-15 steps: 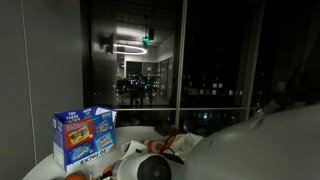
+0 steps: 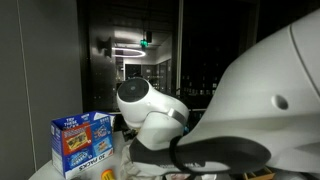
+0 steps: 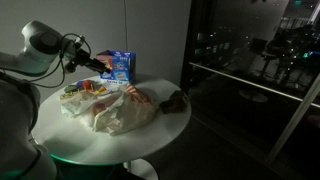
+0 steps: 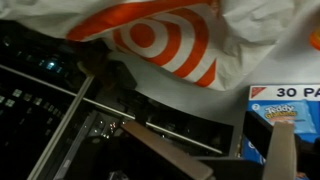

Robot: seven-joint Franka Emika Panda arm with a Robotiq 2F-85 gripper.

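My gripper is open, and nothing shows between its fingers in the wrist view. Below it in that view lies part of a blue and white snack box (image 4: pixel 295 112) marked "30 PA…". In exterior view 2 the gripper hangs above the table's far left part, close to the upright snack box (image 3: pixel 117 66). That same box (image 2: pixel 84 143) stands at the left in exterior view 1, where the arm's white links hide the gripper.
A crumpled white plastic bag (image 3: pixel 128 112) with red target markings lies on the round white table (image 3: pixel 170 128). Several small colourful items (image 3: pixel 86 88) lie behind it. A dark object (image 3: pixel 175 102) sits near the table's right edge. Dark windows stand beyond.
In exterior view 1 the arm has risen and now covers much of the middle and right, including part of the window. The snack box has stayed in place.
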